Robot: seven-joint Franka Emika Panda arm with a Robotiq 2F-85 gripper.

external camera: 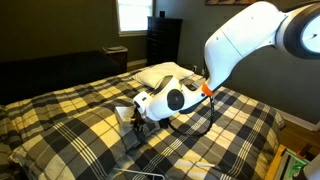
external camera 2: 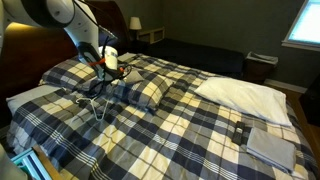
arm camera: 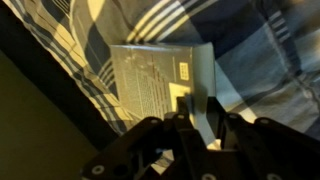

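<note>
My gripper is shut on the edge of a flat, pale grey book-like item (arm camera: 145, 85) with rows of small print, in the wrist view. The item's far part reaches out over the plaid cloth; whether it touches the cloth I cannot tell. Exterior view 1 has the gripper (external camera: 138, 118) low over the raised fold of the plaid bedding, with a pale patch of the item (external camera: 124, 115) just left of it. From exterior view 2 the gripper (external camera 2: 104, 70) appears at the far left, over the bunched bedding, and what it holds is hard to make out.
Plaid bedding (external camera 2: 170, 130) covers the bed. A white wire hanger (external camera 2: 96, 106) lies near the arm. At the right are a dark remote-like object (external camera 2: 238, 135) and a grey flat item (external camera 2: 270, 148). A white pillow (external camera 2: 243, 98) lies behind them. The bed's middle is clear.
</note>
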